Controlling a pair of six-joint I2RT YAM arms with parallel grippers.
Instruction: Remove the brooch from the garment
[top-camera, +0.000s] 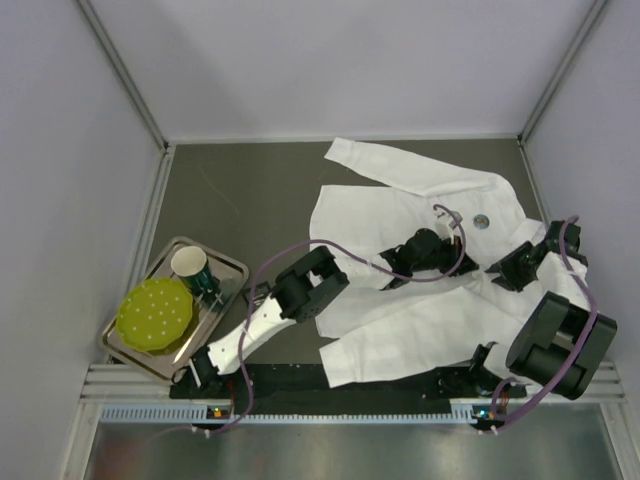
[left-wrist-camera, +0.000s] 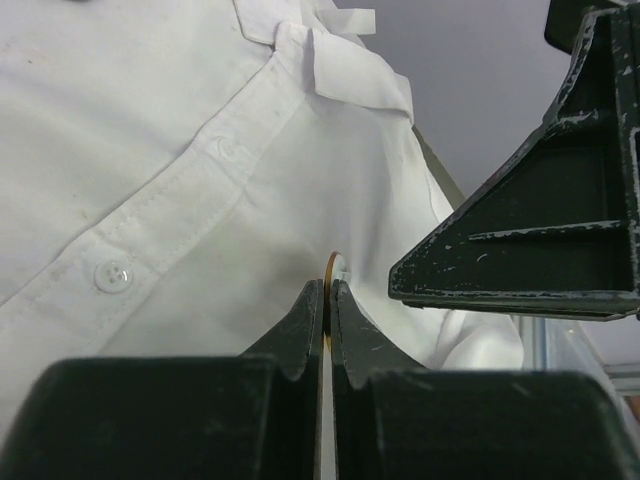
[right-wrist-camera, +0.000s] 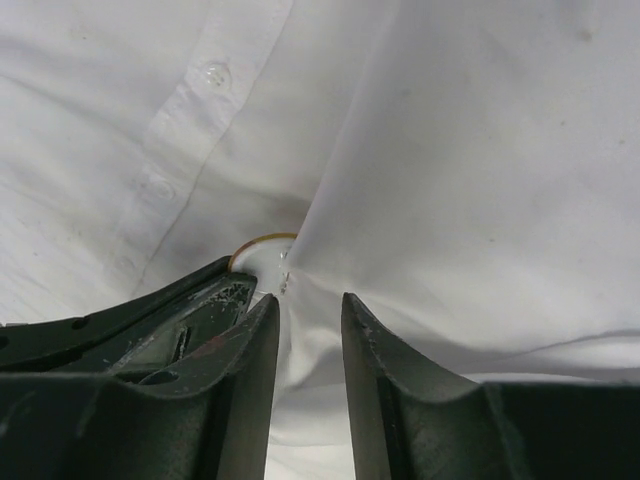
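Observation:
The white garment (top-camera: 350, 215) lies spread on the table. A thin round brooch (left-wrist-camera: 332, 268) with a gold rim stands edge-on in the left wrist view, with my left gripper shut on it. In the right wrist view, part of the pale disc of the brooch (right-wrist-camera: 262, 258) shows beside the left gripper's finger, and a small metal bit (right-wrist-camera: 284, 283) sticks out at the cloth fold. My right gripper is partly open, with its fingertips near that fold. White cloth shows behind them; I cannot tell whether they touch it.
A small round badge (top-camera: 481, 221) lies on the garment above the grippers. At the left stands a metal tray (top-camera: 233, 272) with a yellow-green dotted plate (top-camera: 155, 315) and a mug (top-camera: 190, 264). The right arm is close to the right wall; the table's upper left is bare.

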